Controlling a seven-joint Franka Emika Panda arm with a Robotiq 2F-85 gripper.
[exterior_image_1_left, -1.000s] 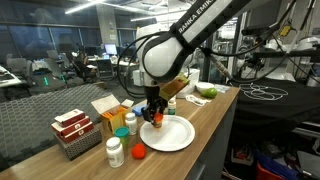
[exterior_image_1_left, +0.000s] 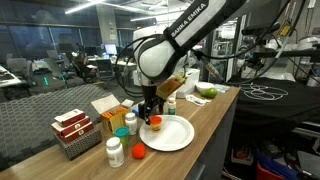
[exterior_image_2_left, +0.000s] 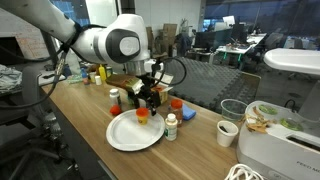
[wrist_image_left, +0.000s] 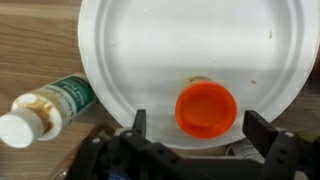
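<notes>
On the white plate (exterior_image_1_left: 170, 134) stands a small object with a round orange-red top (wrist_image_left: 206, 109) and a yellowish lower part (exterior_image_2_left: 144, 121). My gripper is directly above it, pointing down. In the wrist view its dark fingers (wrist_image_left: 259, 126) stand well apart, one on each side of the orange-red top, with a gap showing on both sides. Nothing is clamped between them. The arm partly hides the area behind the plate in both exterior views.
A white-capped bottle (wrist_image_left: 45, 110) is close to the plate's rim. Jars (exterior_image_1_left: 115, 152), a red ball (exterior_image_1_left: 138, 151) and a wire basket with red boxes (exterior_image_1_left: 72, 125) are along the table. A white mug (exterior_image_2_left: 227, 132) sits farther off. The plate's other side is bare.
The gripper stays over the orange-topped object, with only a slight shift of the arm. The plate and the surrounding items have not visibly moved.
</notes>
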